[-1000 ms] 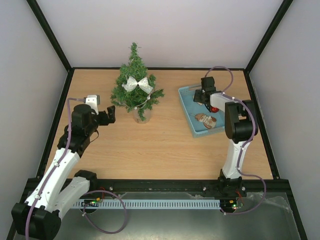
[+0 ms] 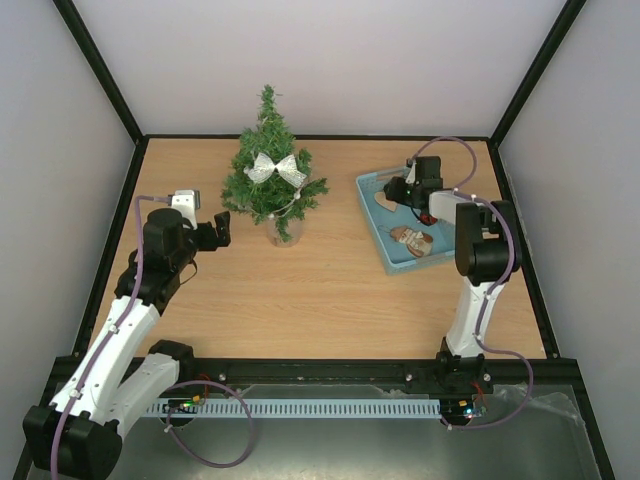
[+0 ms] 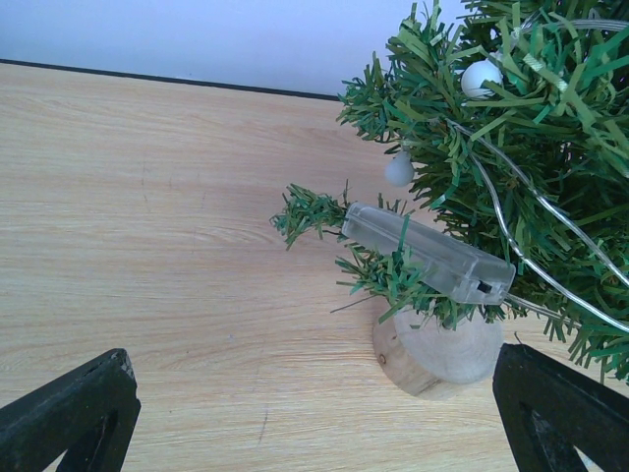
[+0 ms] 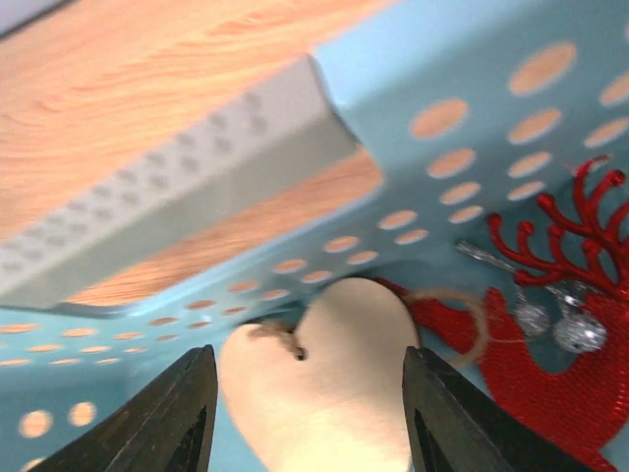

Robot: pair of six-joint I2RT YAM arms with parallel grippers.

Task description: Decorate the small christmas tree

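Note:
The small green tree (image 2: 262,190) stands on a wooden stump (image 3: 432,352) left of the table's middle, with a silver bow (image 2: 277,168) on its front. A light string and a clear battery case (image 3: 428,252) hang on its lower branches. My left gripper is open beside the tree, its fingers wide apart and empty. Over the blue basket (image 2: 398,266) is my right gripper, its fingers partly open. Below and between its fingers lies a wooden heart (image 4: 329,379) with a twine loop; no grip on it shows.
A red ornament (image 4: 541,369) and a red branched piece (image 4: 580,241) lie right of the heart. Another brown and white ornament (image 2: 412,240) rests in the basket. The basket's perforated wall stands close to the right gripper. Mid-table is bare.
My right gripper has shifted slightly within the basket area, and more of the wooden heart shows in the top view. The left arm and the tree have stayed still.

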